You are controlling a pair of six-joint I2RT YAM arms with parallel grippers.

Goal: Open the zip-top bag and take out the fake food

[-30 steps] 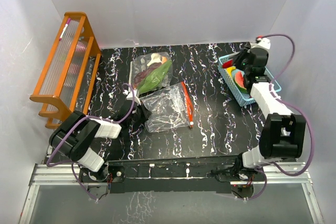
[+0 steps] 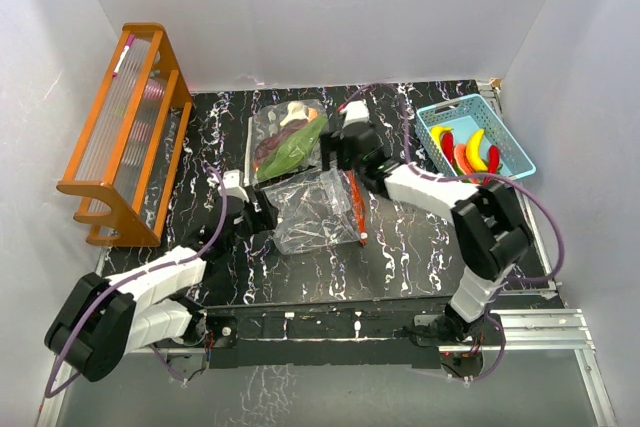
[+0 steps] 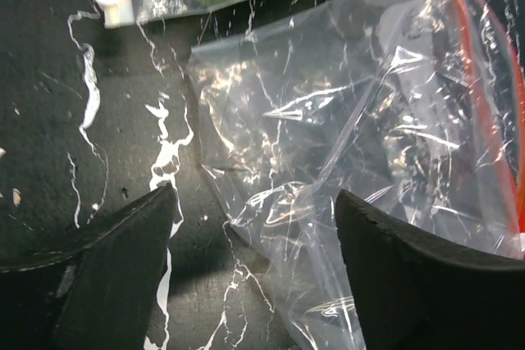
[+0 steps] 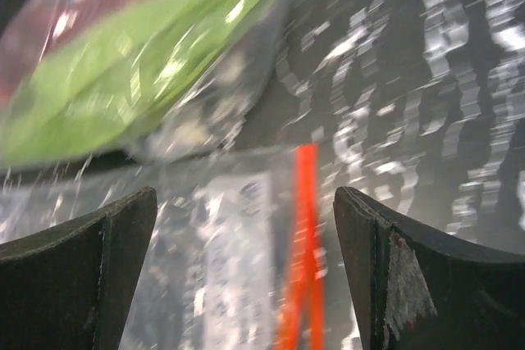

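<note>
A clear bag with fake food (image 2: 285,137) lies at the back centre, green, maroon and cream pieces visible through it. Below it lies a flattened clear bag with a red zip (image 2: 310,212). My left gripper (image 2: 262,209) stands part open over the left edge of that flat bag, with nothing visible between its fingers. My right gripper (image 2: 332,147), blurred in the top view, is open above the space where the two bags meet; the right wrist view shows both bags below it.
A blue basket (image 2: 430,119) holding bananas, red peppers and other pieces stands at the right. A wooden rack (image 2: 150,227) stands at the left. Bare marble table separates the bags from the basket.
My right gripper has swung left from the basket to above the bags, leaving pieces in the basket. My left gripper has shifted slightly, its arm drawing back toward the lower left.
</note>
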